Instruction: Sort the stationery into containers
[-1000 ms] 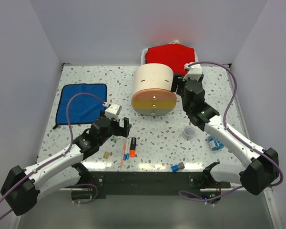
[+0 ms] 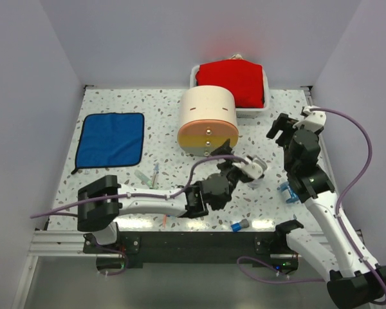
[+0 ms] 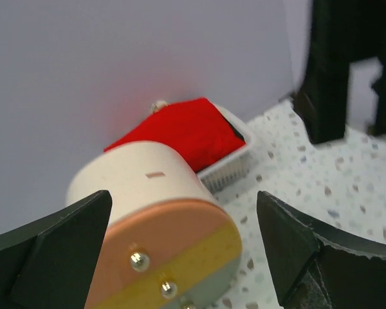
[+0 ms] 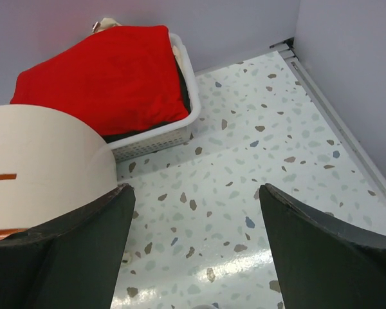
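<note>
My left gripper (image 2: 243, 158) reaches past the middle of the table, just in front of the rounded cabinet (image 2: 208, 116) with its stacked drawers (image 3: 170, 254); its fingers are open and empty. Over the right side, my right gripper (image 2: 291, 117) is also open, with bare table (image 4: 193, 222) beyond its fingers (image 4: 100, 235). A blue-capped item (image 2: 239, 225) lies near the front edge. Pale pens (image 2: 156, 174) and a greenish piece (image 2: 142, 177) show behind the left arm, which hides other pieces. An orange stick's end (image 2: 165, 221) shows in front of it.
At the back stands a white basket (image 4: 192, 87) with a red cloth (image 4: 109, 77) over it. A blue mat (image 2: 110, 140) lies at left. Blue tape (image 2: 287, 193) sits beside the right arm. A dark part of the right gripper hangs close to the left one.
The left arm has swung from the left side to the centre, covering several pens and part of the clear round item. My right gripper has moved right, away from the cabinet.
</note>
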